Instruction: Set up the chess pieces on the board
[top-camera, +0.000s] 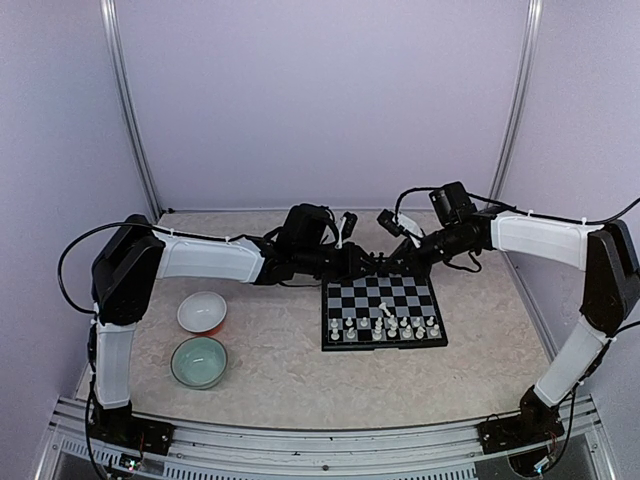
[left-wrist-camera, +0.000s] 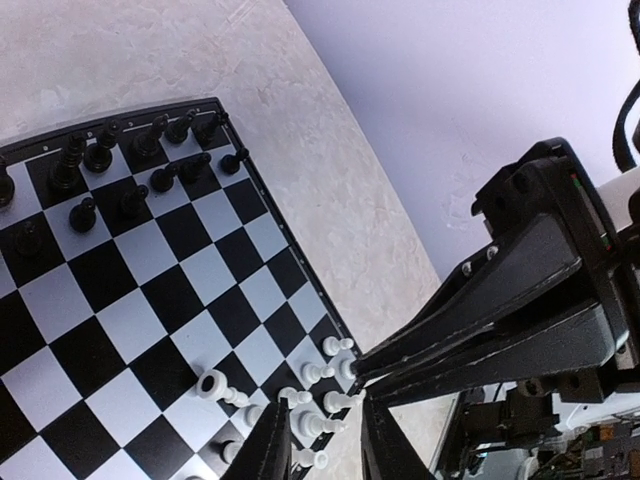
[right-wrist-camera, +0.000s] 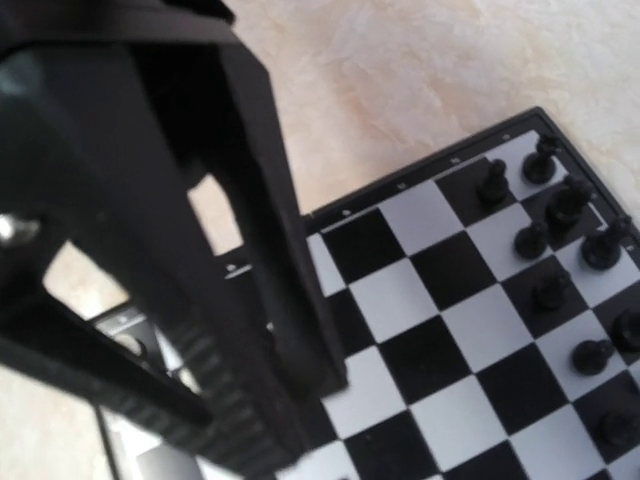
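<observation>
A white chess piece lies in the middle of the board, ahead of the white rows. In the left wrist view this white piece seems tipped on its side, its round base showing. My left gripper is part open over the board, with no piece visible between its fingertips. My right gripper reaches in from the right of that view, its fingers slightly apart and nothing seen held. The left gripper fills much of the right wrist view and hides the right fingers there.
White pieces stand in rows on the near side. Black pieces stand on the far side. The two grippers are close together above the far half. A white bowl and a green bowl sit at left.
</observation>
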